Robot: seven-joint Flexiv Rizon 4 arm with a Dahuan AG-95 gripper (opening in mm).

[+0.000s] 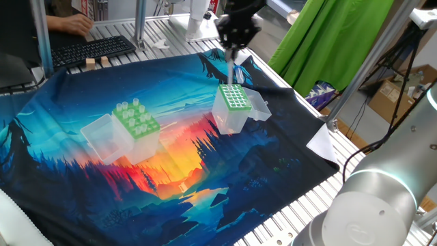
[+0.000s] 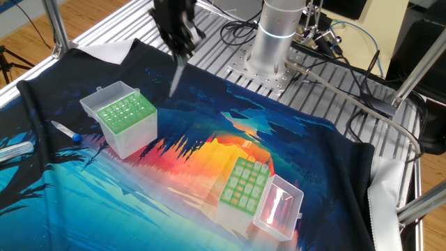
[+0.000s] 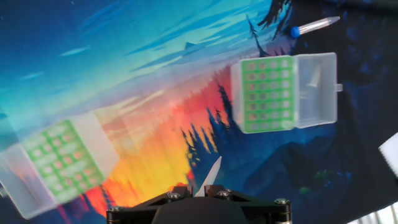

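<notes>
A clear, tapered pipette tip (image 3: 212,177) points out from between the fingers of my gripper, which is shut on it. In exterior view 2 the tip (image 2: 178,78) hangs slanting beneath the blurred gripper (image 2: 180,54), beside the box with the open green grid (image 2: 127,113). That grid (image 1: 235,98) looks empty, and in exterior view 1 the tip (image 1: 231,74) overlaps its far edge. Several tips stand in the green rack of the other box (image 1: 136,121). Both boxes have their clear lids folded open. In the wrist view the grid box (image 3: 267,93) lies up and right of the tip.
A blue-capped tube (image 2: 67,132) lies on the cloth near the grid box. The patterned cloth (image 1: 188,205) has creases and is clear between and in front of the boxes. A keyboard (image 1: 94,50) and a person's hand (image 1: 76,25) are at the back left.
</notes>
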